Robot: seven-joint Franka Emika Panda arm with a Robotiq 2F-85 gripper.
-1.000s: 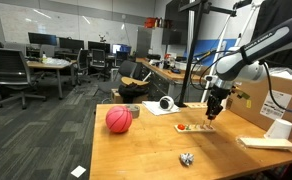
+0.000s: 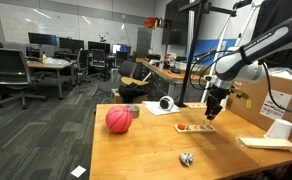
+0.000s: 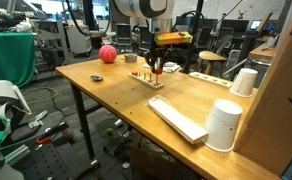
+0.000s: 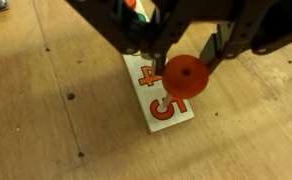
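Observation:
In the wrist view a round red-orange piece [image 4: 186, 76] with a small dark hole in its middle sits between the fingertips of my gripper, which is shut on it. Below it lies a pale wooden board [image 4: 158, 112] printed with red numbers, a 4 and a 5 among them. The piece hangs over the 5 end and hides part of that number; whether it touches a peg there, I cannot tell. The board [image 3: 146, 79] shows small upright pegs in exterior view 2. In exterior view 1 a red piece lies at the board's [image 2: 194, 128] left end.
A red ball [image 2: 119, 119] and a crumpled silvery item [image 2: 187, 158] are on the table. White cups [image 3: 223, 125] and a long white block [image 3: 178, 119] stand nearer the cardboard side. Bare table surrounds the board's front.

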